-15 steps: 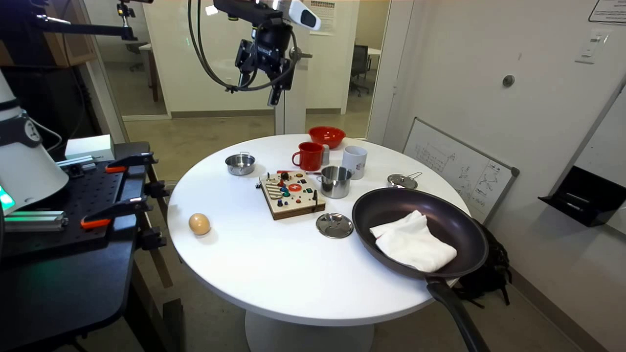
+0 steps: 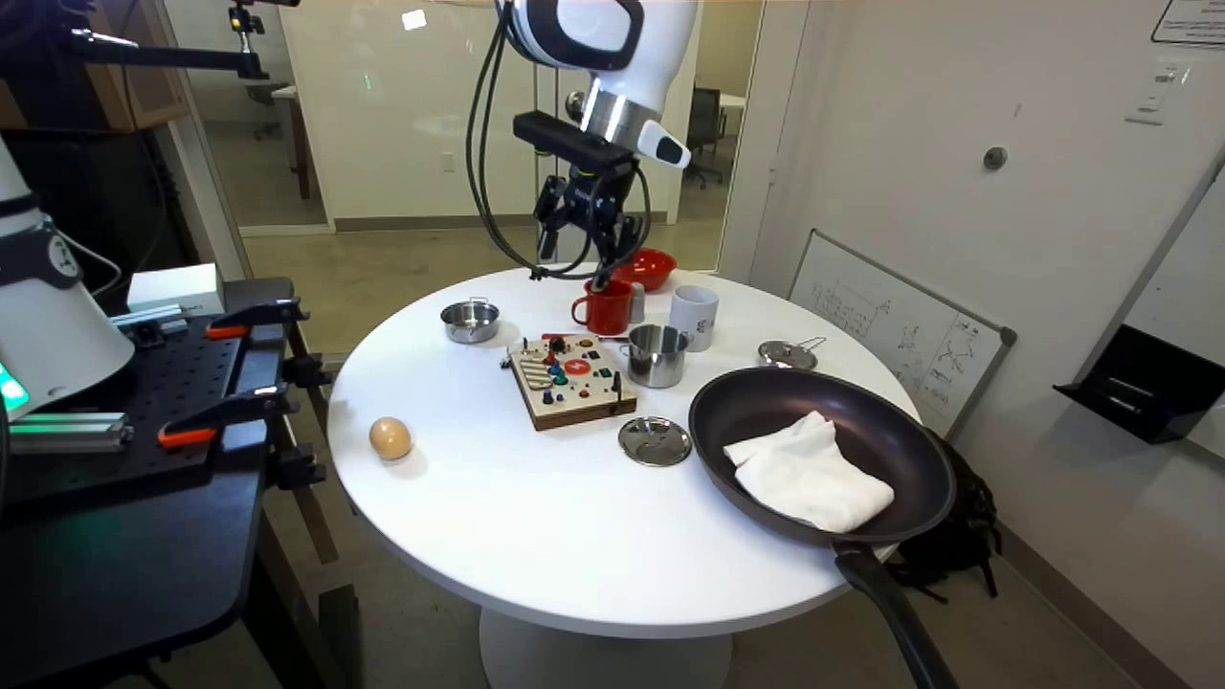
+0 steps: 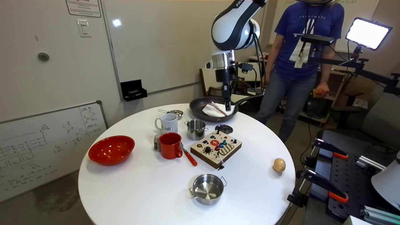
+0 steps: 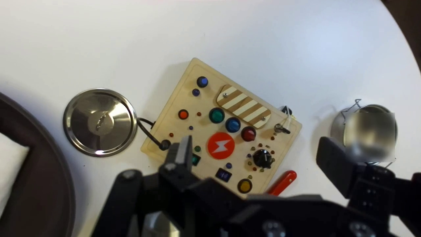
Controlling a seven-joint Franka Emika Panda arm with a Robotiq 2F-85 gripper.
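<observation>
My gripper (image 2: pixel 574 258) hangs open above the round white table, its fingers spread wide with nothing between them. In the wrist view, one finger (image 4: pixel 335 166) is at the right and the other lies over the lower left of a wooden switch board (image 4: pixel 189 98). That board carries coloured knobs, buttons and a striped plate. Behind it in exterior view 1 stand a red mug (image 2: pixel 609 308), a white mug (image 2: pixel 694 315) and a steel pot (image 2: pixel 657 358). A red-handled utensil (image 3: pixel 190 157) lies between the red mug and the board.
A black pan (image 2: pixel 723 402) with a white cloth (image 2: pixel 815 477) in it overhangs the table edge. Steel lids (image 2: pixel 655 442), a shallow steel pot (image 3: pixel 208 189), a red bowl (image 3: pixel 112 150) and an egg (image 2: pixel 390 437) stand around. The table's front is clear. Someone stands beyond the table (image 3: pixel 172 210).
My arm has come down and to the right in exterior view 1, so the gripper is now much lower over the back of the table. The objects on the table have not moved.
</observation>
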